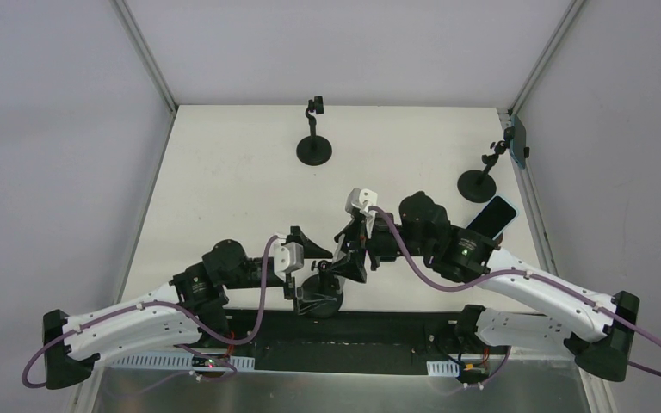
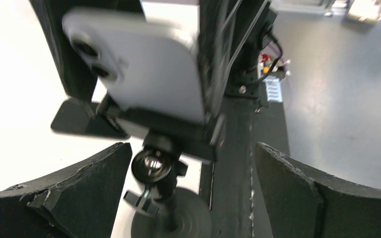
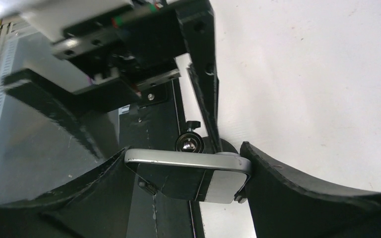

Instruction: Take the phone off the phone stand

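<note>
The silver phone sits at the holder of the black phone stand near the table's front edge, with my right gripper shut on it; in the right wrist view its silver edge spans between the fingers. My left gripper stands open on the left of the stand, its fingers below the phone and either side of the stand's joint, apparently holding nothing. In the top view both grippers (image 1: 310, 275) crowd round the stand, hiding much of it.
Another black stand (image 1: 314, 151) stands at the back middle, one (image 1: 476, 185) at the right edge with a device on it. A dark phone-like slab (image 1: 491, 215) lies at the right. The table's left and centre are clear.
</note>
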